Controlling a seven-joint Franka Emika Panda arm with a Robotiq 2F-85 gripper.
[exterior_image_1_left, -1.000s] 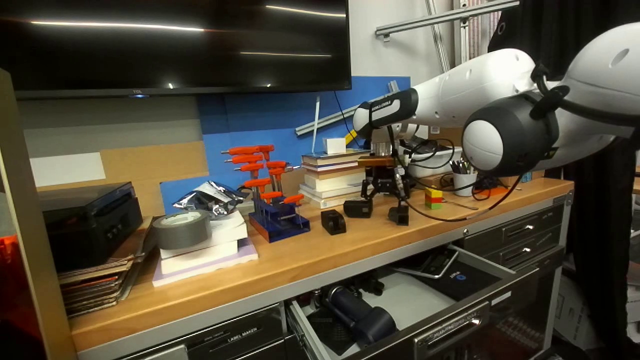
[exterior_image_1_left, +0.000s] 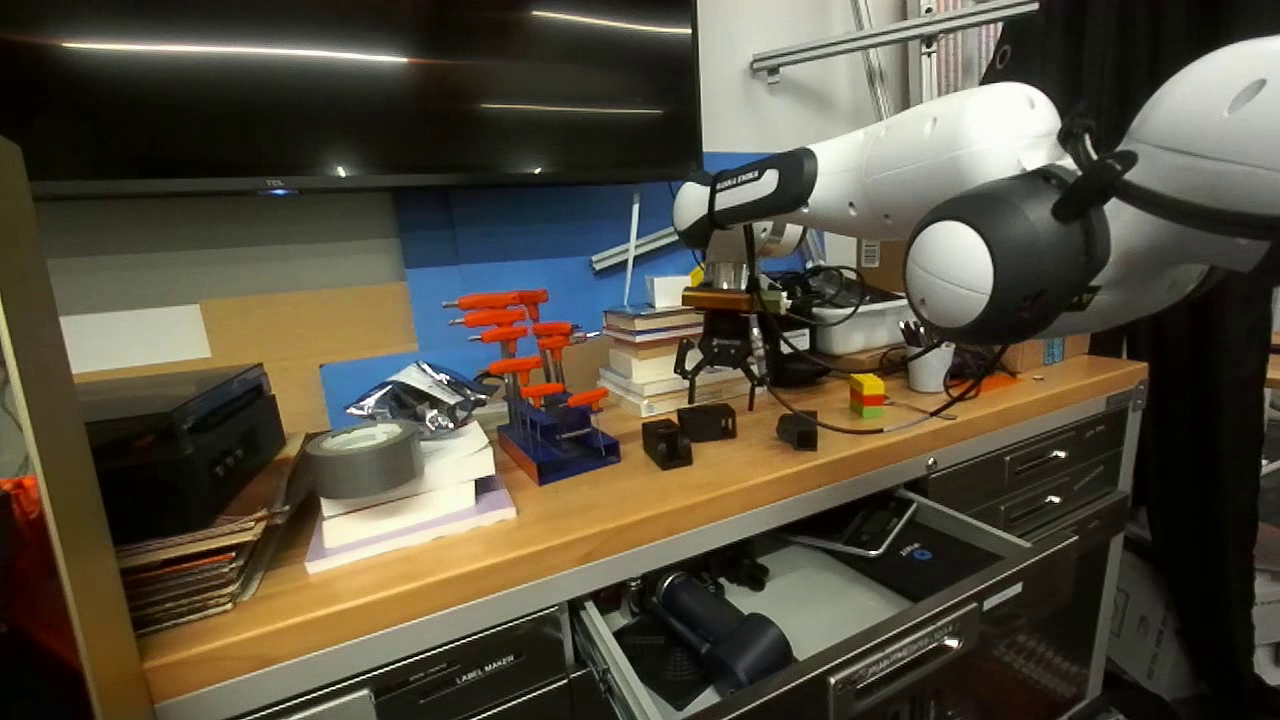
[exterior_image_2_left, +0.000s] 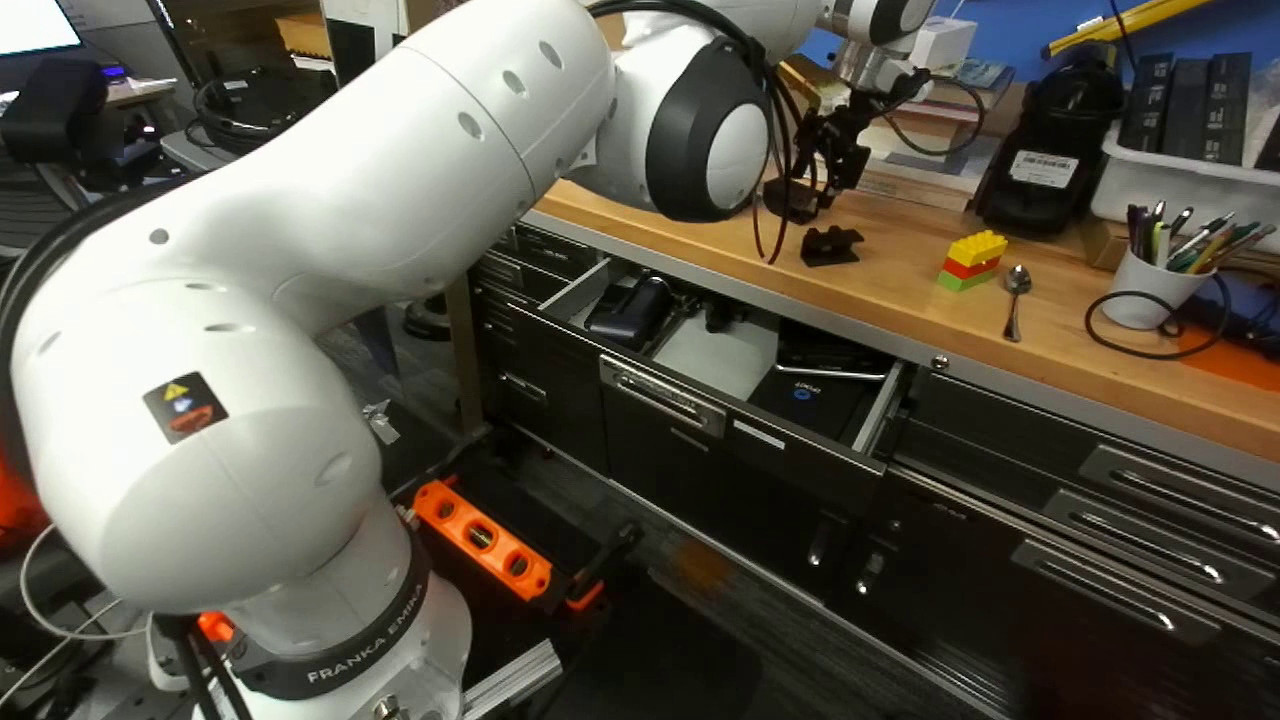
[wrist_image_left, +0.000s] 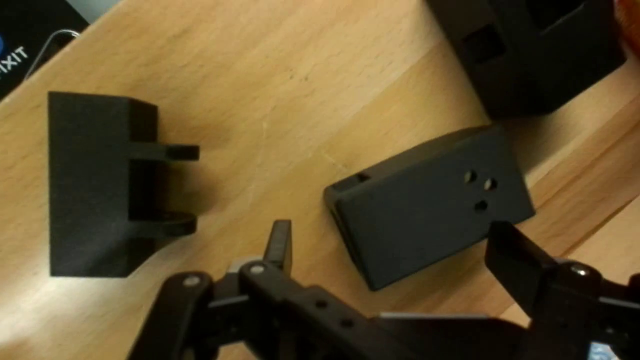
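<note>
Above the worktop, my gripper (exterior_image_1_left: 722, 390) hangs with its fingers apart in exterior view 1. The wrist view shows its two fingers (wrist_image_left: 280, 246) on either side of the near part of a black box (wrist_image_left: 432, 204) with three small holes. Nothing is visibly held, and the box rests on the wood. Another black part (wrist_image_left: 90, 186), with two prongs, lies to the left in the wrist view. A black block (wrist_image_left: 534, 60) with square openings sits at the upper right, close to the box's far end. Exterior view 2 partly hides the gripper behind cables.
A blue rack of orange-handled tools (exterior_image_1_left: 558, 438) stands left of the black parts, with stacked books (exterior_image_1_left: 654, 360) behind. To the right are a toy brick stack (exterior_image_2_left: 972, 260), a spoon (exterior_image_2_left: 1017, 282) and a pen cup (exterior_image_2_left: 1146, 294). Below, a drawer (exterior_image_1_left: 828, 588) hangs open.
My gripper has moved left and slightly up in exterior view 1, from between the box and the pronged part to above the box. The box sits slightly farther left and nearer the front.
</note>
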